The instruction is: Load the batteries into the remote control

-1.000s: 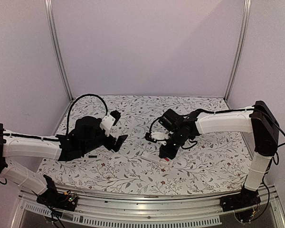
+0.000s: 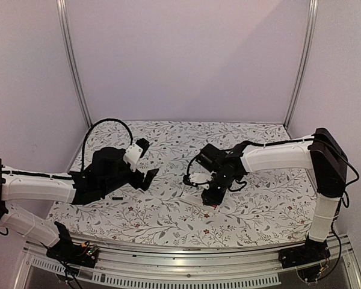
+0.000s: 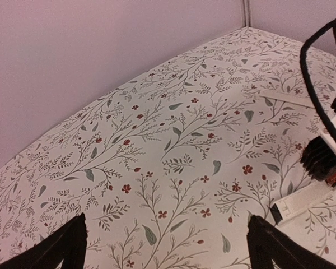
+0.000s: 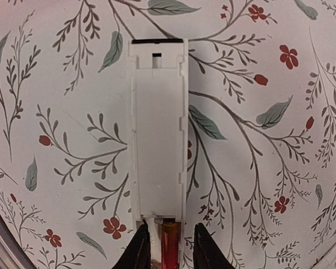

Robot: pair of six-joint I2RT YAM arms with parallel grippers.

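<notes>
The white remote control lies back side up on the patterned table, its battery compartment at the lower end of the right wrist view. A reddish-brown battery lies lengthwise in the right half of that compartment; its far end is cut off by the frame. My right gripper straddles it, with gaps between each finger and the battery. The compartment's left half shows empty where visible. Off to the left, my left gripper is held above the table, wide open with nothing between its fingers.
A small dark object rests on the table below the left arm. A flat white strip lies farther back in the left wrist view. Most of the tabletop between the arms is clear.
My right gripper has come down over the remote. The left gripper has shifted slightly left.
</notes>
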